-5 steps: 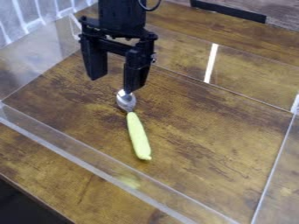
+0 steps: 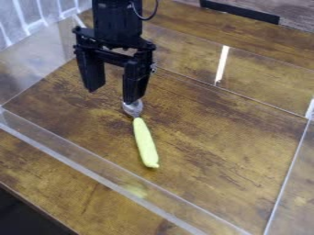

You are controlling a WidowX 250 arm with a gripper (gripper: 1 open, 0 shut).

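The black robot gripper point(image 2: 113, 78) hangs in the upper left of the camera view, above the wooden surface. Its two dark finger assemblies point down; whether they are open or shut on anything is hard to tell. Below it and a little right, a spoon point(image 2: 134, 108) with a pale handle point(image 2: 146, 140) of yellow-green lies on the wood, its silver bowl toward the gripper.
A wooden work surface point(image 2: 227, 128) is bordered by clear plastic walls at the left, front and right. A white strip point(image 2: 222, 64) lies at the upper right. The surface right of the spoon is clear.
The gripper has shifted slightly left and changed its angle a little over the last second. The spoon has not visibly moved.
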